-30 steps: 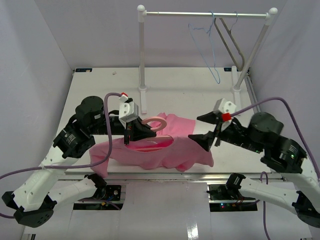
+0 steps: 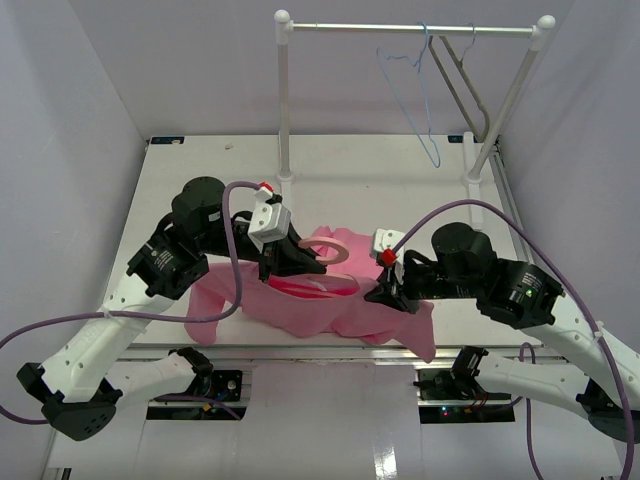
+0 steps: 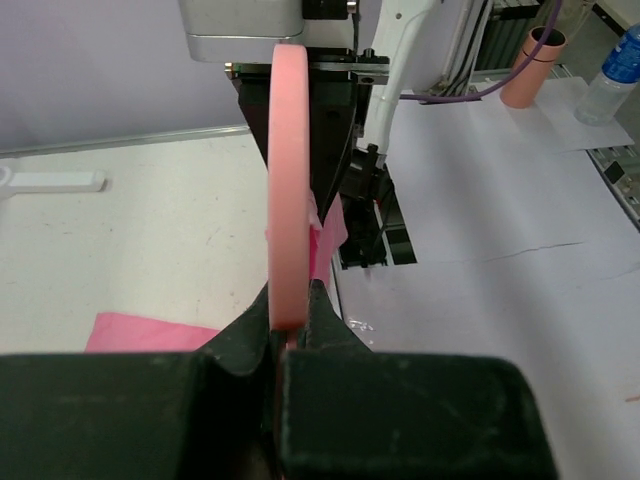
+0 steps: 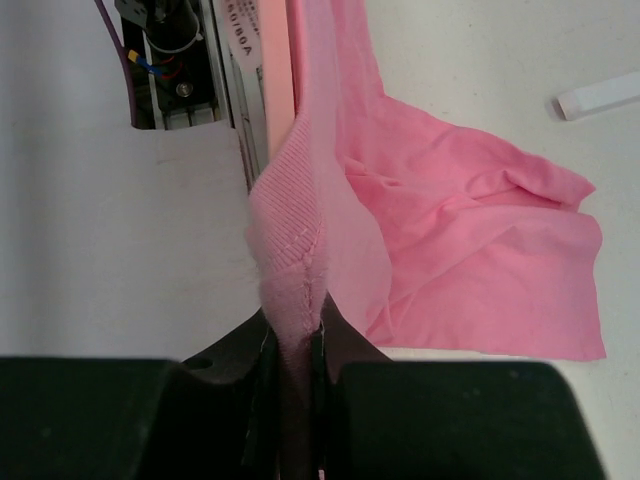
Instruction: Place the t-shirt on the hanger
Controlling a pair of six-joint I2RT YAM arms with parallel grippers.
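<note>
The pink t shirt (image 2: 310, 315) lies bunched and partly lifted along the board's front. My left gripper (image 2: 308, 258) is shut on a pink hanger (image 3: 289, 180), whose loop stands up between the grippers; its lower part runs into the shirt. My right gripper (image 2: 382, 292) is shut on a folded edge of the shirt, which rises between its fingers in the right wrist view. More of the shirt lies spread on the board beside it.
A white rail (image 2: 350, 27) stands behind, with blue wire hangers (image 2: 398, 105) on it. The white board (image 2: 180, 160) is clear at the back. A bottle and pink cup sit outside the work area in the left wrist view.
My right gripper has moved left and down onto the shirt and closed on its edge. My left gripper has shifted slightly right with the hanger.
</note>
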